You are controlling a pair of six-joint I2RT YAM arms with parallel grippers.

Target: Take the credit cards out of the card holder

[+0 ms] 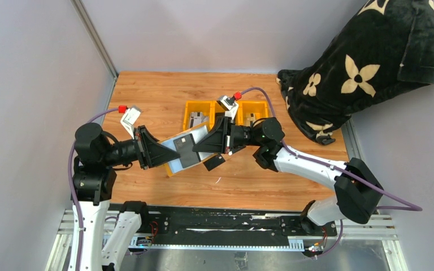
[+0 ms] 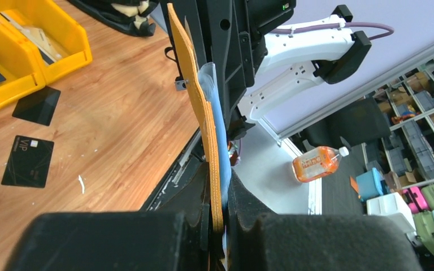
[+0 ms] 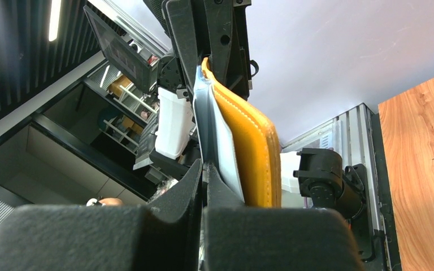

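Observation:
The card holder, orange outside and light blue inside (image 1: 176, 165), is held raised and spread between both hands. My left gripper (image 1: 176, 154) is shut on its left part; the left wrist view shows the orange cover (image 2: 206, 127) running down between the fingers. A dark grey card (image 1: 185, 144) shows against the blue inside. My right gripper (image 1: 196, 148) is shut at that card's right side. In the right wrist view, its fingertips meet at the inner face, beside the orange cover (image 3: 254, 149); whether a thin card edge lies between them cannot be made out.
On the table lie a black VIP card (image 2: 28, 162) and another dark card (image 2: 37, 105), close to the yellow bins (image 2: 40, 80). A black patterned plush thing (image 1: 367, 73) fills the right back corner. The table's front left (image 1: 141, 189) is clear.

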